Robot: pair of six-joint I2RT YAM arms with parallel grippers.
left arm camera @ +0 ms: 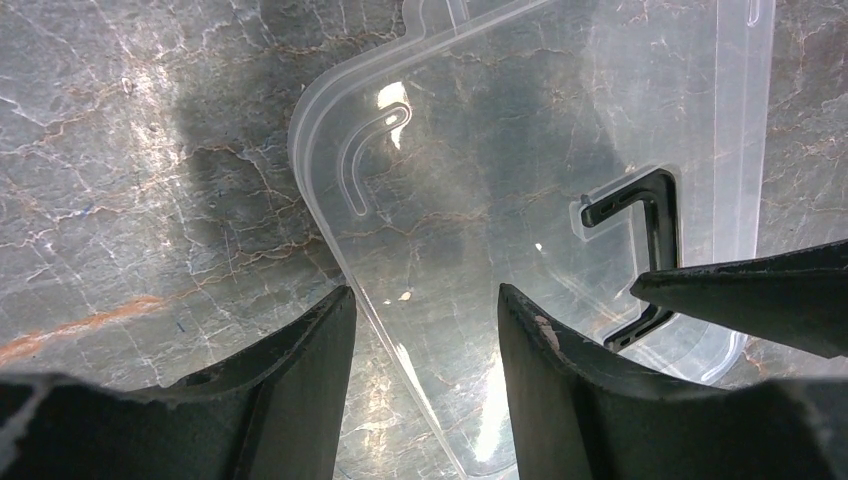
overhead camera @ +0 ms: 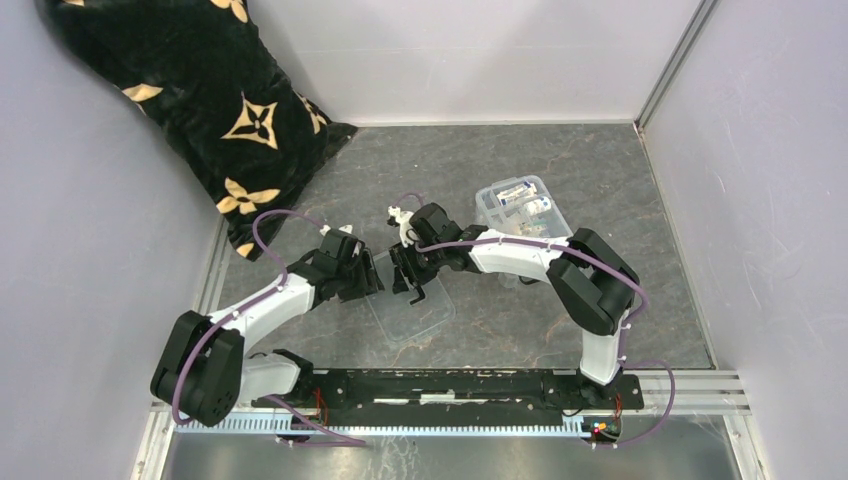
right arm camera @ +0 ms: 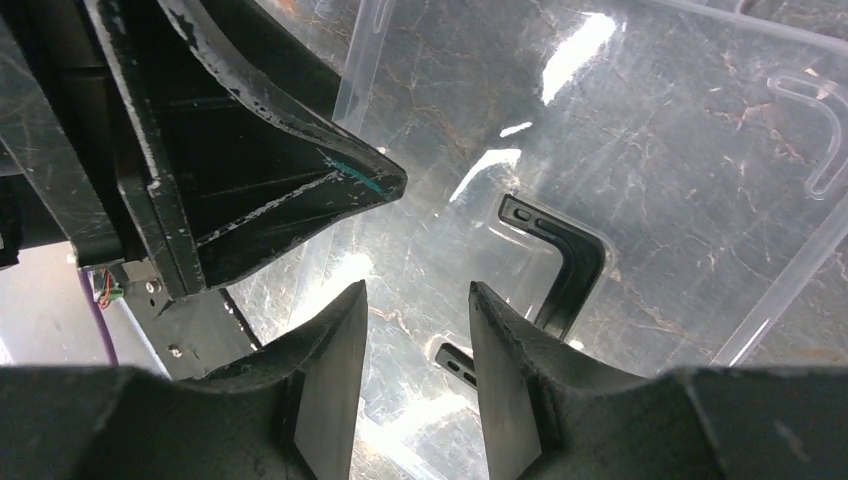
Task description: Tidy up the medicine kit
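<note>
A clear plastic lid [overhead camera: 415, 318] with a black handle [left arm camera: 660, 230] lies on the grey floor. In the top view my left gripper [overhead camera: 372, 275] is at its left edge; in the left wrist view it is shut on the lid, though the grip itself is partly hidden. My right gripper [overhead camera: 405, 270] is above the lid, by the handle, with its fingers apart and one end of the black handle visible between them in the right wrist view.
A clear box [overhead camera: 515, 200] holding white packages stands at the back right, partly under the right arm. A dark patterned cushion [overhead camera: 200, 120] leans at the back left. Bare floor surrounds the lid.
</note>
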